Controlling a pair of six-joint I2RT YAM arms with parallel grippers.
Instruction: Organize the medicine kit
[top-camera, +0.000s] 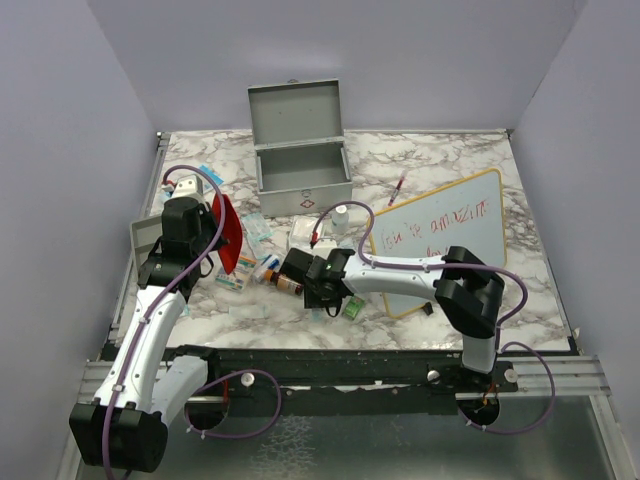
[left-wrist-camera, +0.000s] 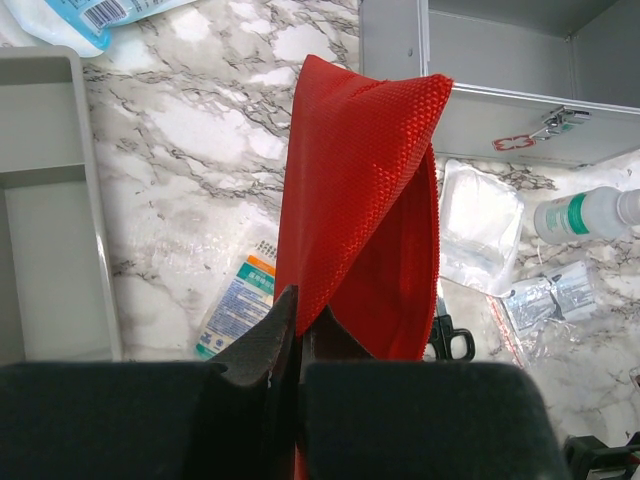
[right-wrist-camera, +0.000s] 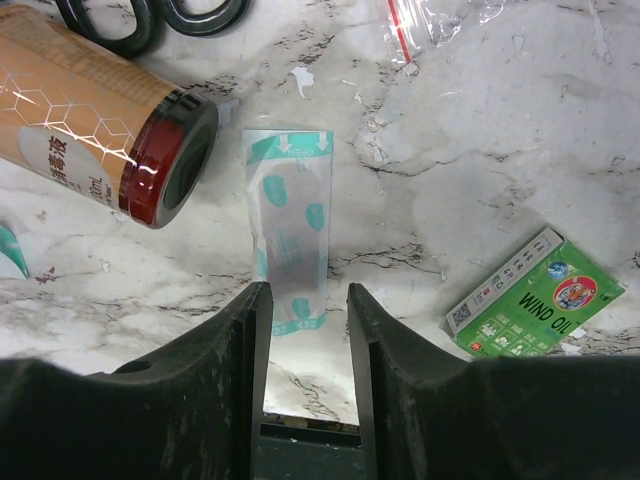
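A red pouch (left-wrist-camera: 350, 200) rises from my left gripper, which is shut on it beside the grey tray (left-wrist-camera: 50, 270). The open metal kit box (top-camera: 303, 170) stands at the back and looks empty. My right gripper is part open, low over a flat mint-and-white packet (right-wrist-camera: 288, 210); whether it touches the packet is unclear. A brown bottle (right-wrist-camera: 80, 120) lies to its upper left, a green Wind Oil box (right-wrist-camera: 530, 300) to its right. A white bottle (left-wrist-camera: 575, 215), scissors (left-wrist-camera: 450, 340) and bagged items lie mid-table.
A whiteboard (top-camera: 450, 220) covers much of the right side, with a red pen (top-camera: 396, 190) behind it. The marble front strip is fairly clear. The table's front edge lies just below my right gripper in its wrist view.
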